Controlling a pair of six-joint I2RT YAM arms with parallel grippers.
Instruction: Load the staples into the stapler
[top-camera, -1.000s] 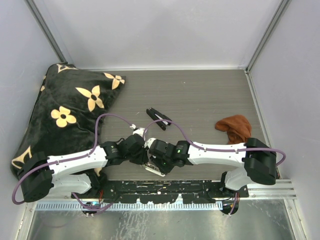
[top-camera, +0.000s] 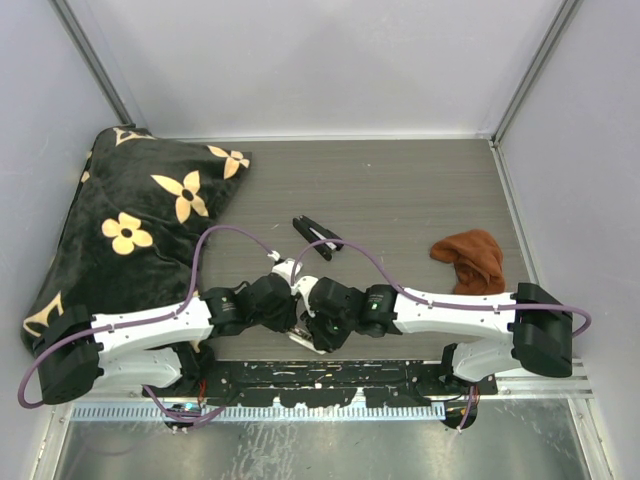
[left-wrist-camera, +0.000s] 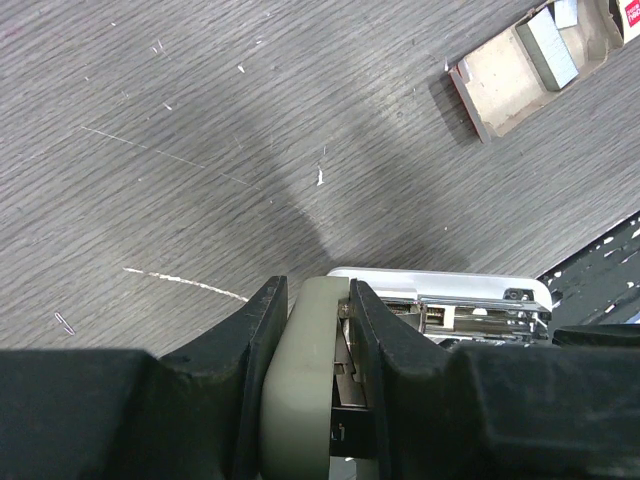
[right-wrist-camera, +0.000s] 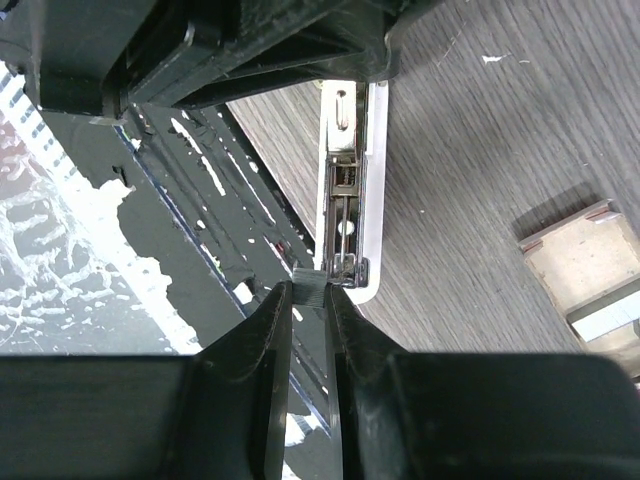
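The stapler's white base lies near the table's front edge, its metal staple channel (right-wrist-camera: 345, 215) exposed in the right wrist view. My left gripper is shut on the stapler's pale green upper part (left-wrist-camera: 305, 375). A short grey strip of staples (right-wrist-camera: 310, 287) sits between the fingertips of my right gripper, touched on both sides. That strip is at the outer end of the channel in the right wrist view; whether it rests in the channel cannot be told. From above, both grippers are close together and mostly cover the stapler (top-camera: 305, 341).
An open staple box (left-wrist-camera: 500, 75) with grey staple strips (left-wrist-camera: 548, 48) stands beside the stapler. Farther back lie a black stapler-like object (top-camera: 317, 238) and a brown cloth (top-camera: 472, 262). A dark flowered cushion (top-camera: 130, 215) fills the left side. The back of the table is otherwise clear.
My right arm has shifted slightly to the right and forward, its gripper staying over the stapler's end. The left arm looks almost still.
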